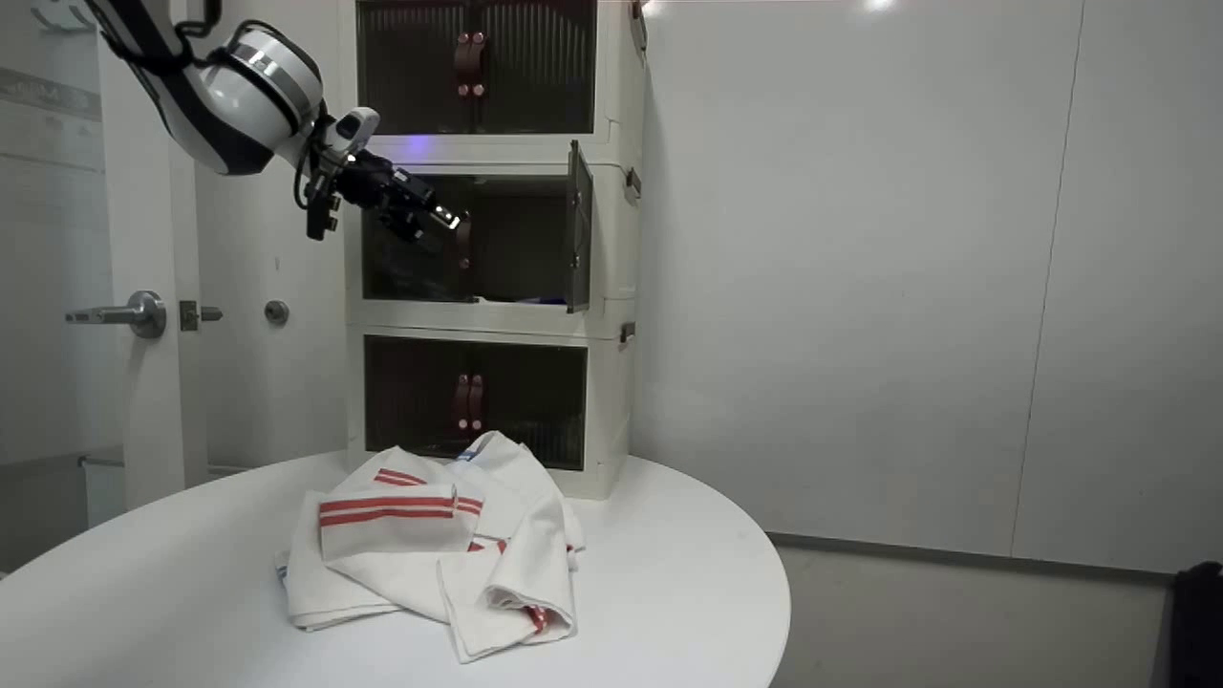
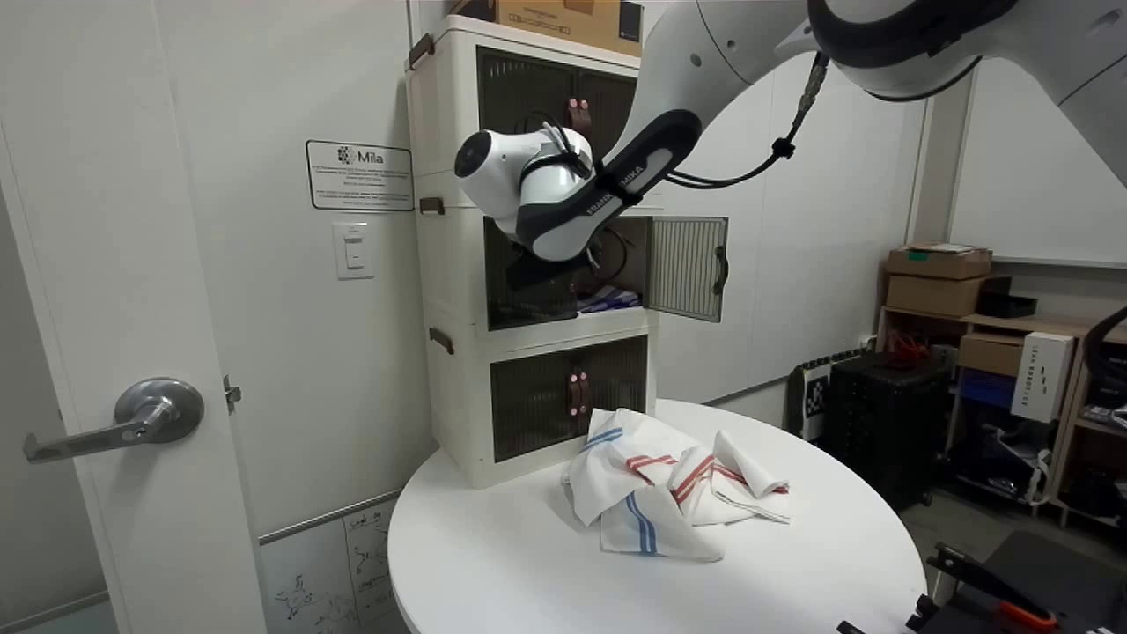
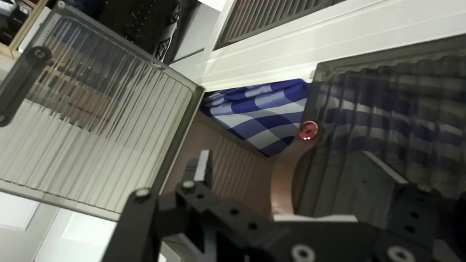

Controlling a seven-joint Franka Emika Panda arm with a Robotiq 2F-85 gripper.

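Observation:
In the wrist view my gripper stands open, its fingers wide apart, with the brown strap handle point(image 3: 284, 183) of the closed left door showing between them; whether they touch it I cannot tell. Beyond, a blue-and-white checked cloth point(image 3: 262, 113) lies inside the middle cabinet compartment, partly behind the ribbed left door point(image 3: 389, 113). The right door point(image 3: 109, 113) of that compartment is swung out. In exterior view 1 my gripper point(image 1: 441, 224) is in front of the middle compartment, near the handle. A white cloth with red and blue stripes point(image 2: 644, 507) lies crumpled on the round table.
The cabinet point(image 1: 613, 401) has three stacked compartments; the top and bottom doors are shut. Its open right door point(image 1: 580, 229) juts outward beside the opening. The white table point(image 1: 688, 573) has clear room right of the striped cloth. A cardboard box point(image 2: 570, 21) sits on top.

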